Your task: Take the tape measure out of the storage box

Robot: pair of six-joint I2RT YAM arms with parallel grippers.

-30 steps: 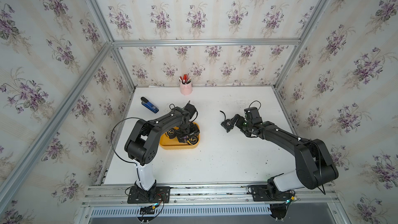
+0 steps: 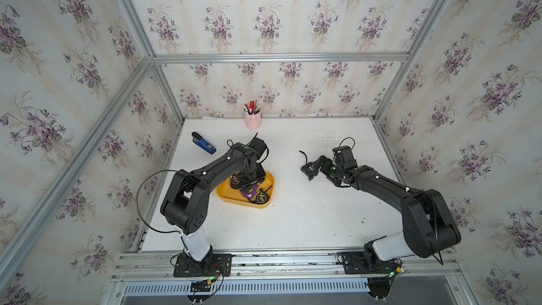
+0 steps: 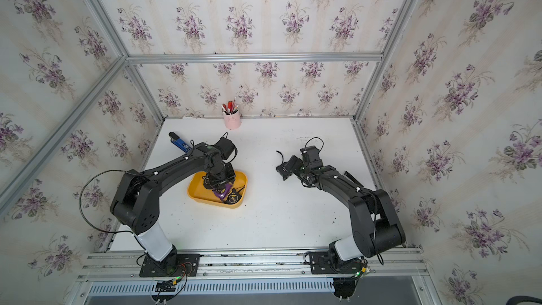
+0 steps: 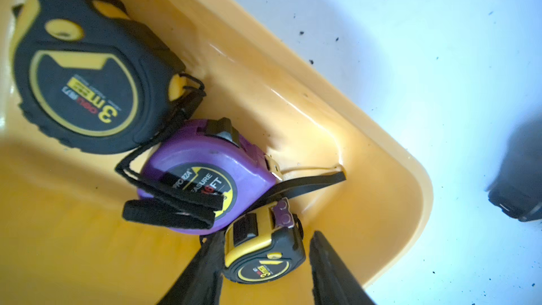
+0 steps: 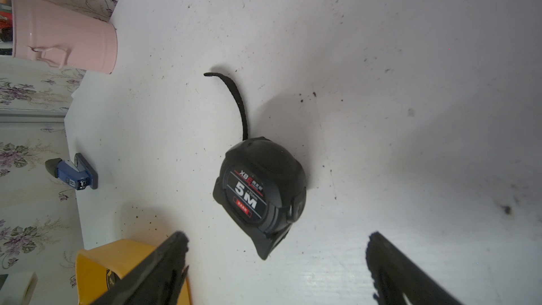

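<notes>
In the left wrist view, the orange storage box [image 4: 384, 237] holds a large black-and-yellow tape measure [image 4: 84, 101], a purple one [image 4: 197, 152] with a black strap over it, and a small yellow-and-black one [image 4: 265, 268]. My left gripper is part open over the box, one finger showing on each side of the small tape measure; contact cannot be made out. On the bare table lies a black 5 m tape measure [image 5: 262, 183], strap stretched out. My right gripper stands open near it, nothing between its fingers.
A blue stapler [image 2: 203, 143] lies at the back left, and a pink pen cup [image 2: 253, 119] stands by the back wall. Table room is free between the box and the black tape measure, and along the front.
The left arm has swung left over the box, and the purple tape measure shows more clearly. The box sits slightly turned. The right arm and black tape measure are unmoved.
</notes>
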